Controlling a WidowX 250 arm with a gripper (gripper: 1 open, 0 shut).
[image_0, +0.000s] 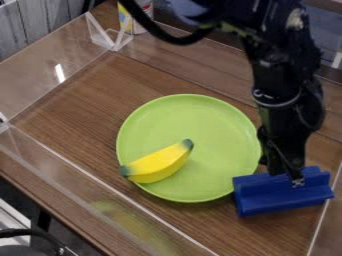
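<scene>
A green plate lies on the wooden table with a yellow banana on its left part. At the plate's right lies a blue block or tray. My black gripper is low over the back of the blue object, beside the plate's right edge; its fingers look close together, with nothing clearly between them, though dark and partly hard to make out.
Clear plastic walls border the table at the left and front. A can stands at the back left. The table left of and behind the plate is clear.
</scene>
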